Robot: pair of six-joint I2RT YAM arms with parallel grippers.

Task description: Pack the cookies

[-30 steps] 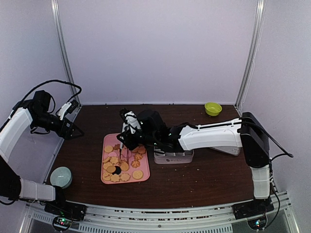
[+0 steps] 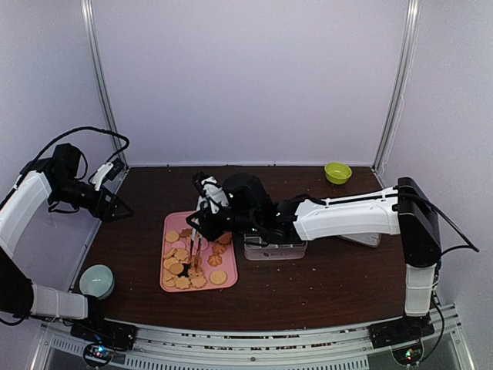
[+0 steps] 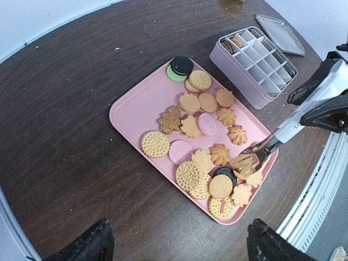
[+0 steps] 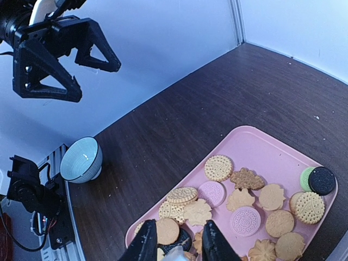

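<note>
A pink tray (image 3: 136, 109) holds assorted cookies. My right gripper reaches down into the tray's near part with metal tong-like tips, shut on what looks like a tan cookie (image 3: 242, 163) beside a dark sandwich cookie (image 3: 224, 173). In the right wrist view its tips are mostly cut off at the bottom edge. My left gripper (image 2: 119, 208) hangs open and empty at the left, above the table. A lidless divided box (image 3: 255, 65) beside the tray has cookies in two compartments and mostly empty slots.
The box's clear lid (image 3: 280, 33) lies to the right of the box. A pale blue bowl (image 2: 96, 282) sits at the front left, a green bowl (image 2: 337, 173) at the back right. The table's back and right parts are fairly clear.
My right gripper's tips have moved slightly toward the tray's near side, and the right arm's elbow has shifted right. The left arm is unchanged.
</note>
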